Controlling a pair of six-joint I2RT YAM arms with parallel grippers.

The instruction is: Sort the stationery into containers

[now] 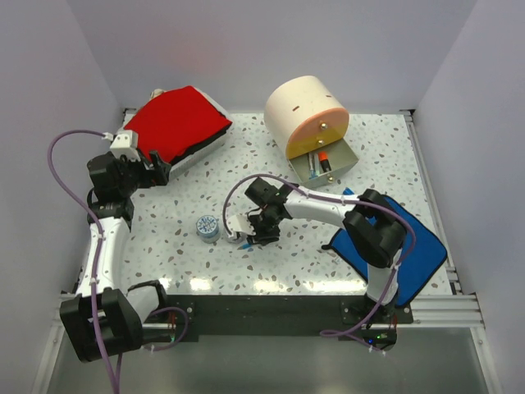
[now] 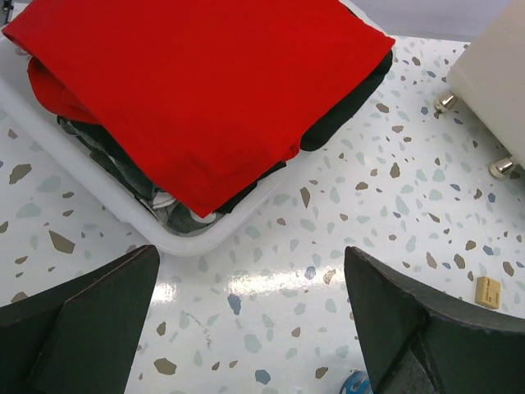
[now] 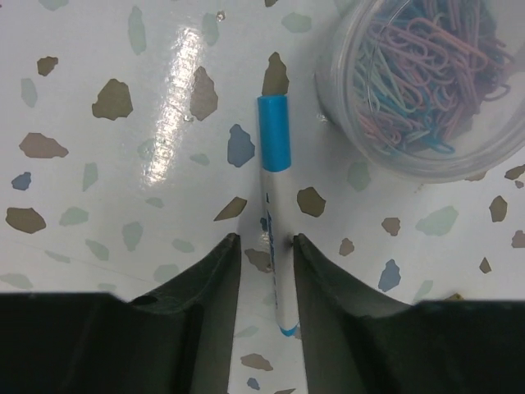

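A white pen with a blue cap [image 3: 275, 135] lies on the speckled table, seen from above in the right wrist view. My right gripper is part open over the pen's body, one finger on each side; contact with it cannot be made out. A clear tub of coloured paper clips [image 3: 426, 82] stands beside the capped end. The wooden-fronted container [image 1: 328, 168] at the back holds several pens and a red-and-black marker [image 1: 324, 161]. My left gripper hangs open and empty before the white bin.
The white bin [image 2: 176, 242] at the back left carries a red cloth [image 1: 180, 121]. A round blue-and-white tin [image 1: 207, 228] sits left of the clips. A blue mat [image 1: 418, 254] covers the right side. Clear table lies at front left.
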